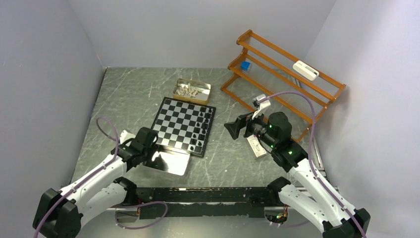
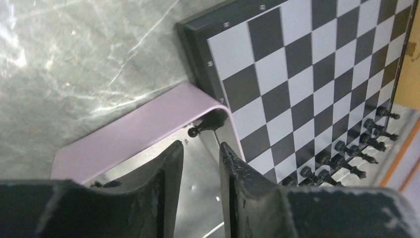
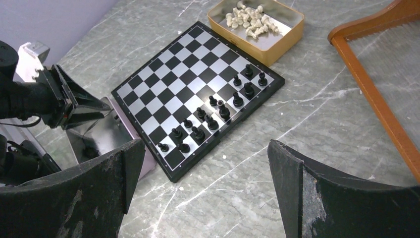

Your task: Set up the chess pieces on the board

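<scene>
The chessboard [image 1: 178, 121] carries two rows of black pieces on its right side, seen also in the right wrist view [image 3: 223, 111]. A metal tray [image 1: 168, 163] with pink rim lies against the board's near edge; a black piece [image 2: 198, 130] rests in its corner. My left gripper hangs over that tray, fingers part open, with nothing visible between them. A box [image 3: 255, 39] of white pieces stands behind the board. My right gripper is open above the table, right of the board, holding nothing.
A wooden rack [image 1: 282, 74] stands at the back right, with a pale narrow box [image 1: 256, 148] near the right arm. Table [image 1: 124, 89] is clear at the back left and in front of the right gripper.
</scene>
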